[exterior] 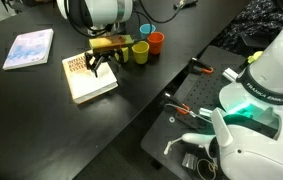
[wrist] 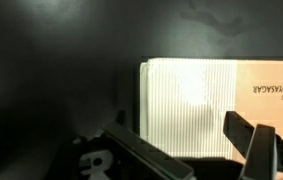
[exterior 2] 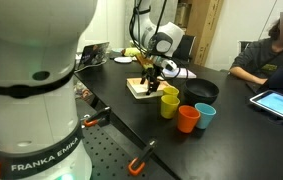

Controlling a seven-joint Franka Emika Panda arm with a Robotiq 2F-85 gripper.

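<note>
A book with a white and peach cover [exterior: 91, 87] lies flat on the dark table, its striped part and some cover lettering showing in the wrist view. My gripper is over the book; its two dark fingers stand apart, open, with the cover visible between them. In exterior view 1 the gripper [exterior: 94, 67] points down at the book's far part. Whether the fingertips touch the cover I cannot tell.
Yellow cups [exterior: 140, 52], an orange cup [exterior: 156, 43] and a blue cup [exterior: 146, 31] stand right of the book. A second, pale book [exterior: 29, 48] lies at the far left. A black bowl [exterior 2: 200, 91] sits behind the cups. The table's near left is bare.
</note>
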